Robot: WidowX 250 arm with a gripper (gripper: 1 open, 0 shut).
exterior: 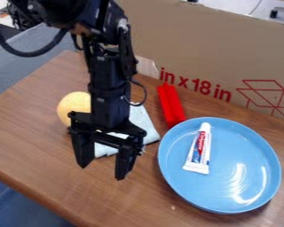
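Note:
My black gripper [103, 160] hangs low over the wooden table, open, with its fingers pointing down in front of a white cloth [144, 121]. A yellow round object [74, 106] is partly hidden behind the arm. A blue plate [232, 189] at the right holds a white toothpaste tube [199, 150]. A red object [170, 104] lies behind the cloth.
A cardboard box [212, 53] stands along the back of the table. The front left of the wooden table [50, 160] is clear, and its edge drops away at the lower left.

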